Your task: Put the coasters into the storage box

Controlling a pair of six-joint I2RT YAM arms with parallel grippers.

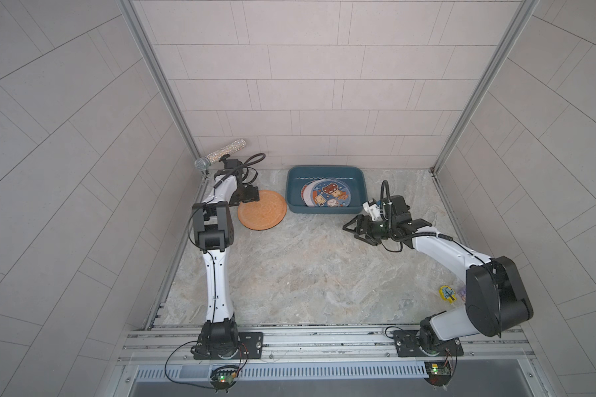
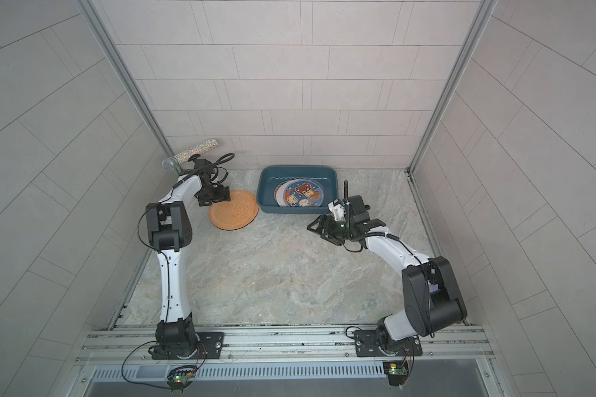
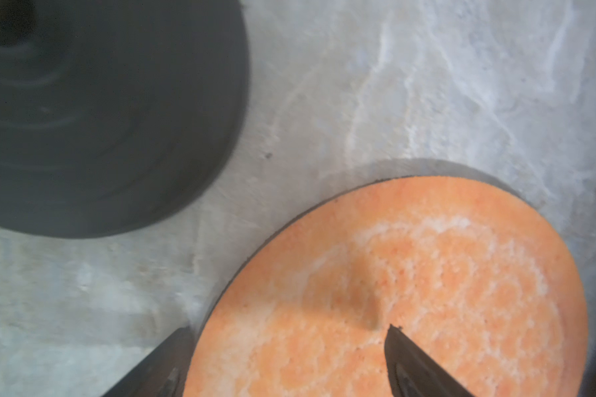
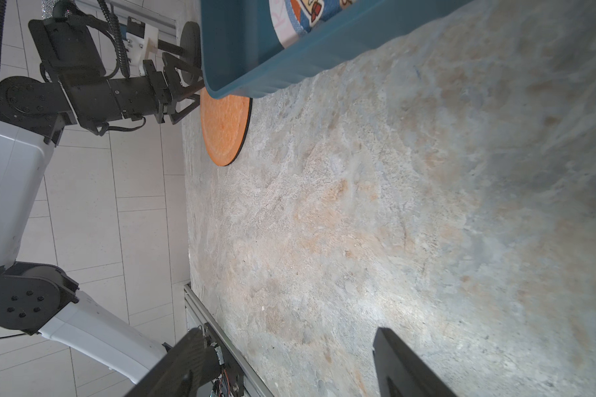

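Note:
An orange round coaster (image 1: 262, 210) lies flat on the table, left of the teal storage box (image 1: 296, 201). Inside the box are overlapping round coasters (image 1: 334, 193), the top one a cartoon print on blue. Over the orange coaster's left edge is my left gripper, its fingers apart. One finger (image 3: 169, 360) is just outside the coaster's rim, seemingly touching it; the other is over its top. My right gripper hangs open and empty in front of the box's right corner. Fingertip contact with the top is hard to judge.
A dark grey ridged disc (image 3: 112, 119) sits just beyond the orange coaster, mostly covered by my left arm from above. A glittery tube (image 1: 226, 151) sits up off the table on a stand at the back left. A small yellow-and-blue item (image 1: 447, 293) rests beside my right arm. The table's middle is bare.

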